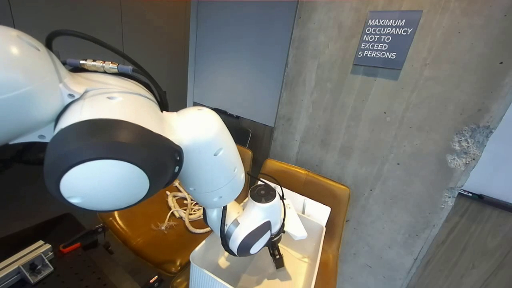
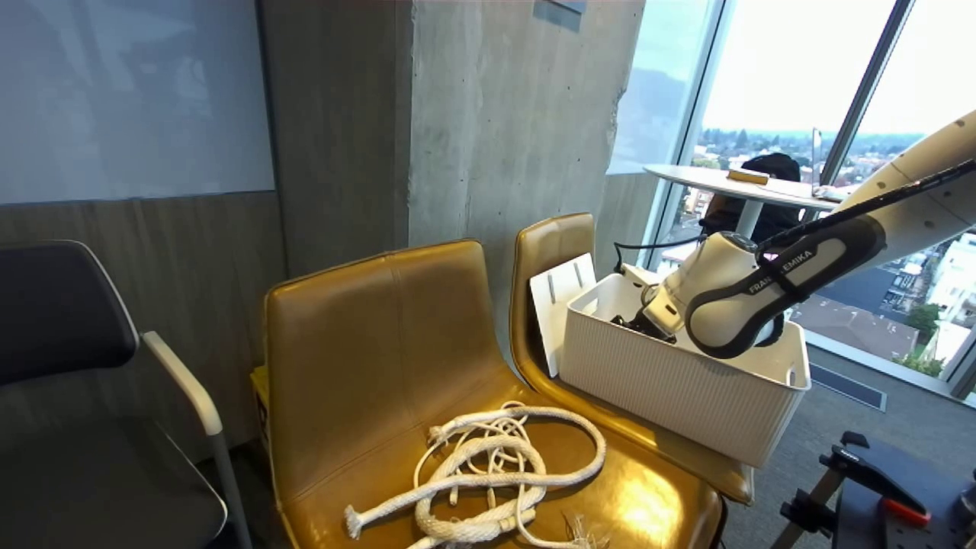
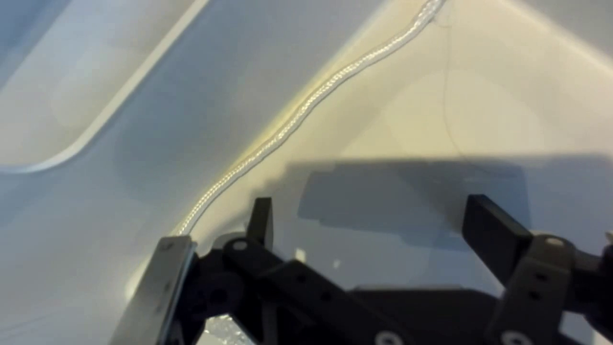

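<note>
My gripper is down inside the white bin [image 2: 677, 393], its two black fingers wide apart with nothing between them. In the wrist view a thin white cord [image 3: 304, 109] runs along the foot of the bin's wall, from the top right down to the left finger side, where the gripper hides its lower end. The cord lies outside the gap between the fingers. Below the fingers the bin floor shows bare, under the gripper's shadow.
The bin stands on a tan chair, a white panel [image 2: 560, 306] leaning behind it. Coiled off-white rope [image 2: 494, 476] lies on the neighbouring tan chair [image 2: 384, 366]. A dark bench [image 1: 62, 269] with a clamp stands nearby.
</note>
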